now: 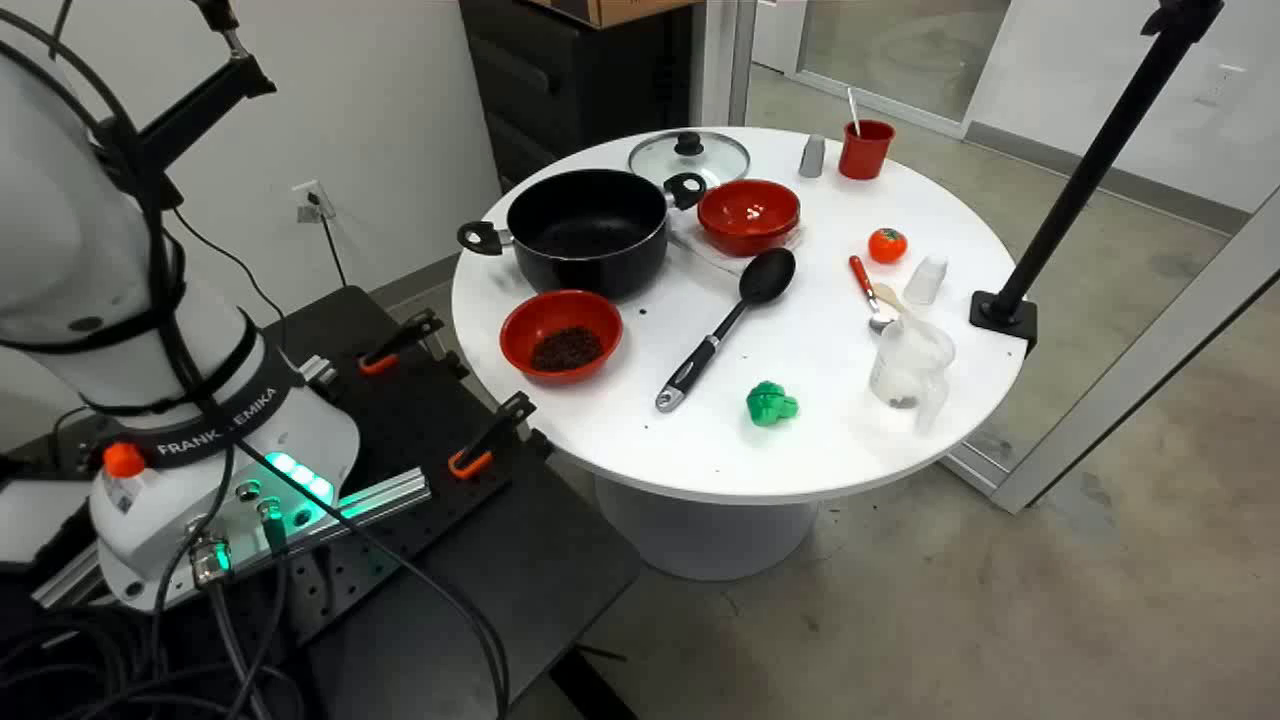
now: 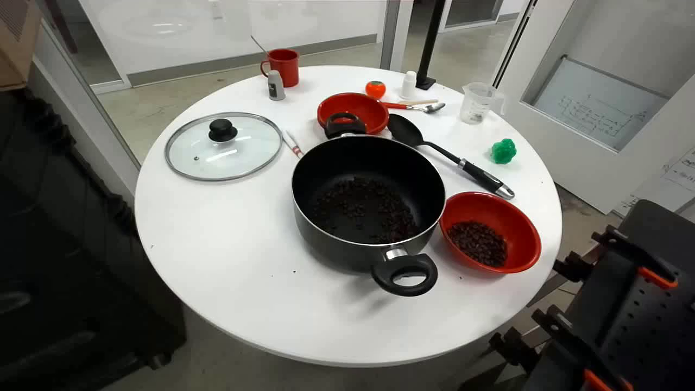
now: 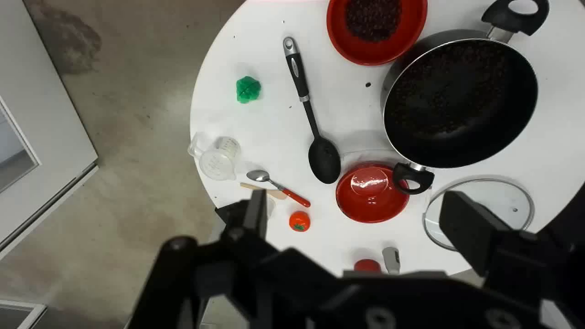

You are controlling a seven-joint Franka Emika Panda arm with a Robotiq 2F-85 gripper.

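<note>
High over the round white table, my gripper stands open, its fingers wide apart with nothing between them. The black pot (image 2: pixel 368 189) holds scattered dark beans (image 2: pixel 391 212) on its bottom. Close beside it, a red bowl (image 2: pixel 524 231) carries a heap of similar beans (image 2: pixel 479 242). A second red bowl (image 3: pixel 368 205) sits empty near the pot's other handle. The black spoon (image 1: pixel 722 334) lies on the table, and a glass lid (image 2: pixel 225 153) rests flat beyond the pot. The gripper is outside both exterior views.
A green vegetable-like object (image 1: pixel 770 403), a clear measuring jug (image 1: pixel 909 360), a tomato (image 1: pixel 887 246), a red-handled teaspoon (image 3: pixel 282 188), a white shaker (image 1: pixel 925 280), a grey shaker (image 1: pixel 812 156) and a red mug (image 1: pixel 866 150) stand around the table. A black pole (image 1: pixel 1086 180) rises at the edge. Free surface lies before the pot.
</note>
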